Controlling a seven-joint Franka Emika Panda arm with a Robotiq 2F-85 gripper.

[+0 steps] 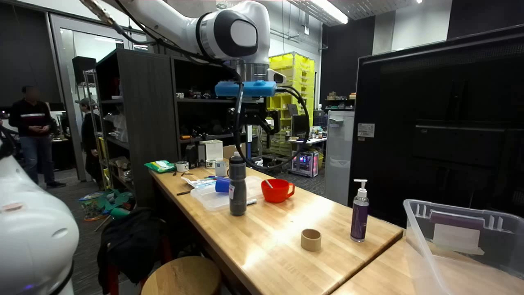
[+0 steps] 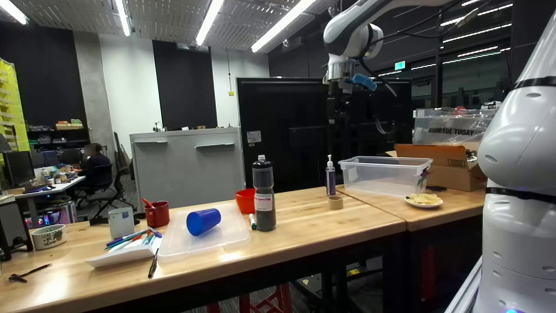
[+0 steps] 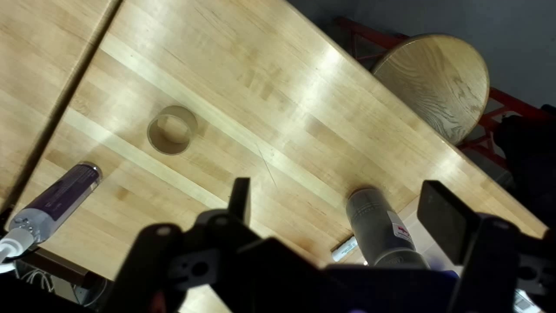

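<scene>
My gripper is open, its two black fingers wide apart with nothing held between them. In exterior view 2 the gripper [image 2: 337,110] hangs high above the table, well clear of everything on it. Below it, in the wrist view, a grey bottle [image 3: 376,224] stands upright near the right finger. A cardboard tape ring [image 3: 191,130] lies on bare wood, up and left of the fingers. The pump bottle [image 1: 359,218] with a purple label stands near the seam between the tables. Beside the grey bottle sits a red cup [image 1: 276,191].
A blue cup [image 2: 203,221] lies on its side on a clear plastic lid [image 2: 180,245]. Pens and mugs crowd the table's far end. On the adjoining table are a clear bin [image 2: 386,162] and a plate of yellow food [image 2: 425,200]. Bare wood surrounds the tape ring.
</scene>
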